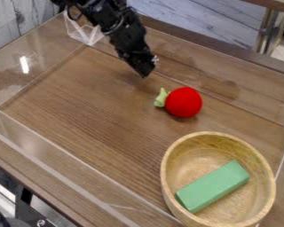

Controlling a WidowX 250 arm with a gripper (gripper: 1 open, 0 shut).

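My black gripper (148, 67) reaches in from the top centre, low over the wooden table (74, 106). Its fingertips are small in this view, and nothing shows held in them. A red round object (184, 103) with a green stem lies below and right of the gripper, apart from it.
A yellow bowl (180, 164) at the bottom right holds a green block (212, 186). A wooden ledge borders the top right. The table's left and middle are clear.
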